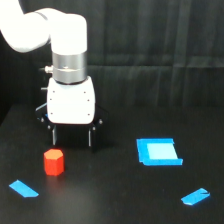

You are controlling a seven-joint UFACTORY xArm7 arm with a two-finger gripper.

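Observation:
A red block (54, 162) with a six-sided outline rests on the dark table at the left. Behind and above it, slightly to its right, hangs my gripper (73, 137) beneath the white hand. Its thin dark fingers stand wide apart, so it is open, and only dark background shows between them. No contact between the fingers and the block can be made out. To the right lies a pale light blue square (161, 151) bordered by blue tape (143, 155).
Strips of blue tape mark the table at the front left (23, 188) and front right (195, 197). A dark curtain (150, 60) closes off the back. The table's middle, between the block and the light blue square, is clear.

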